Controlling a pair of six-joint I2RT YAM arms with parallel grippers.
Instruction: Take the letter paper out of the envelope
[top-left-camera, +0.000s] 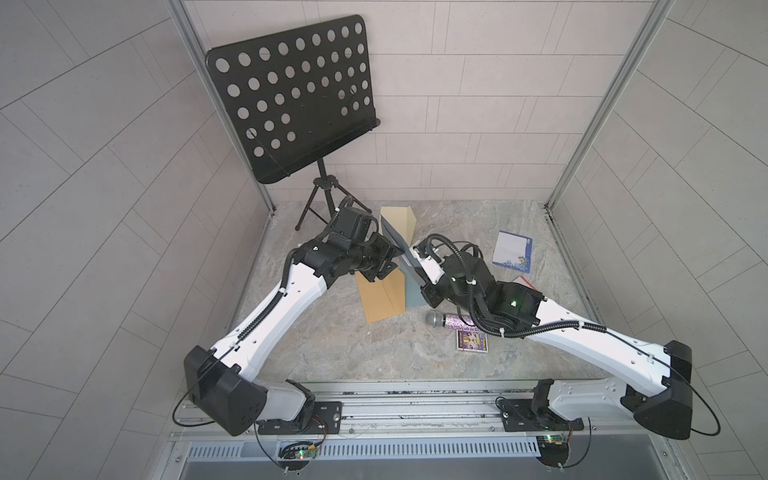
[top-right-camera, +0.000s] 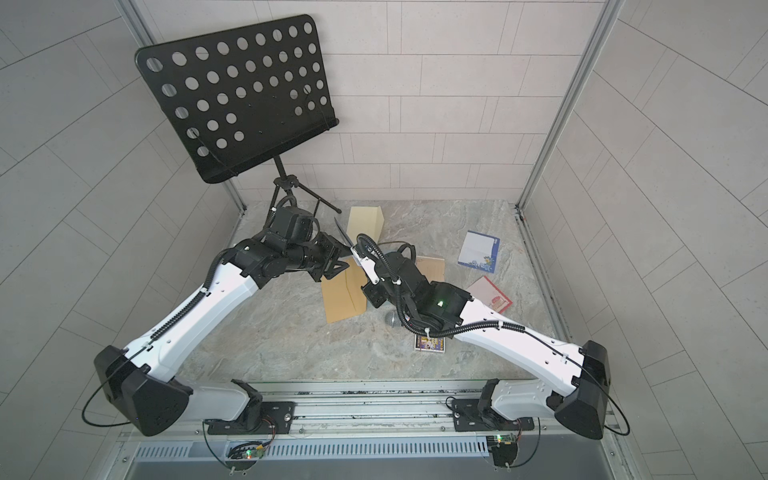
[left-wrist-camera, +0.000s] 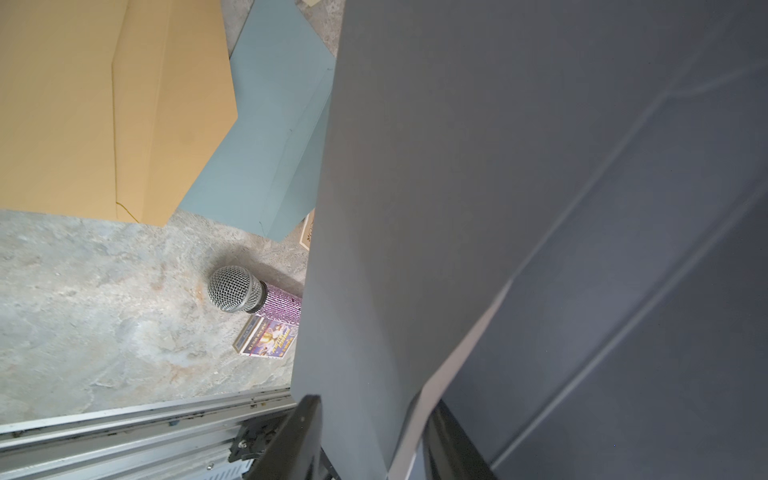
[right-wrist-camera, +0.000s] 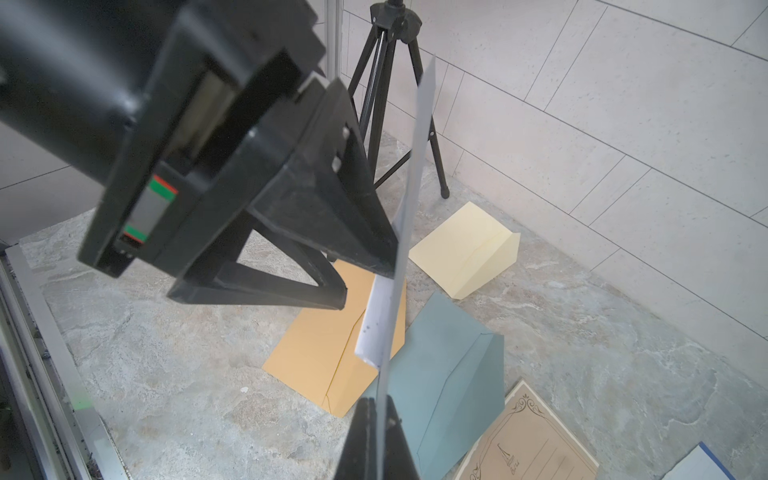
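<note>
A grey-blue envelope is held upright between my grippers, with white paper (right-wrist-camera: 372, 336) showing along it in the right wrist view. My right gripper is shut on the envelope's edge. My left gripper is at the envelope's opening, fingers apart around a pale strip in its wrist view; in the right wrist view one finger touches the envelope and paper. Whether it grips anything is unclear.
Orange (right-wrist-camera: 304, 360), blue (right-wrist-camera: 448, 384) and cream (right-wrist-camera: 456, 240) envelopes lie on the stone table. A music stand (top-left-camera: 288, 88) stands back left. A microphone (left-wrist-camera: 256, 296), cards (left-wrist-camera: 268, 336) and notepads (top-right-camera: 478, 249) lie around. The front-left table is clear.
</note>
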